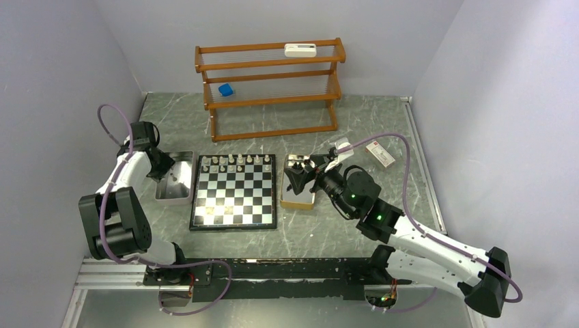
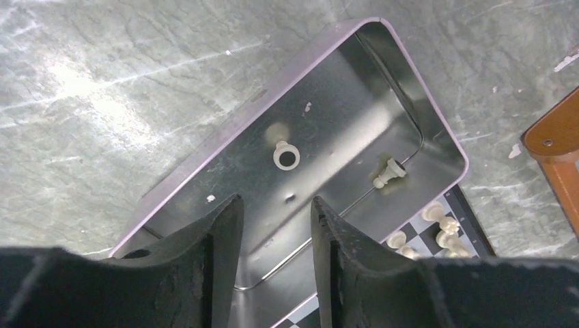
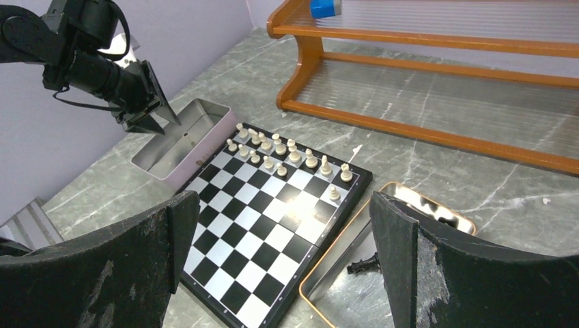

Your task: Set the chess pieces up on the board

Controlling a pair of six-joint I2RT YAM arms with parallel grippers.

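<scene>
Two white pawns lie in the grey bin with a pinkish rim (image 2: 270,96): one pawn (image 2: 286,157) has its base toward the camera, the other pawn (image 2: 390,173) is on its side by the wall. My left gripper is open above the bin, nothing between its fingers. The chessboard (image 1: 233,199) carries white pieces in its far rows; one white pawn (image 3: 334,193) stands apart at the right end of the front row. My right gripper is open and empty, near the gold-rimmed bin (image 3: 328,266), where dark pieces (image 3: 364,264) lie, partly hidden by a finger.
A wooden rack (image 1: 273,102) stands behind the board, with a blue object (image 1: 225,89) on its lower shelf and a white device (image 1: 300,50) on top. A white box (image 1: 379,154) lies at the right. Table is clear in front of the board.
</scene>
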